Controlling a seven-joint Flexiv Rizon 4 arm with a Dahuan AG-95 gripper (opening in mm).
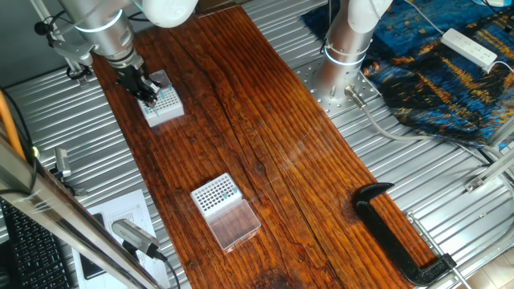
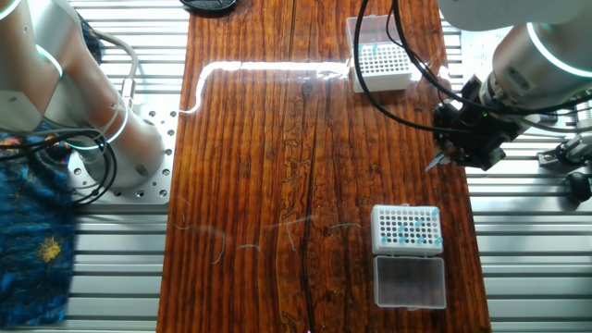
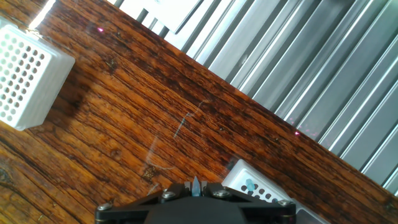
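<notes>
My gripper is shut on a small blue pipette tip, which juts out below the black fingers. In the wrist view the tip points up from between the fingertips. A white rack with several blue tips stands close by, its clear lid folded open; in exterior view 1 the gripper partly covers this rack. The held tip is above the table and seems apart from the rack. Farther off is a second white rack, mostly empty holes with a bit of blue, its clear lid open too.
My own arm's base stands across the wooden table. A black clamp grips the table edge. Cables hang across exterior view 2. Bare wood lies between the two racks.
</notes>
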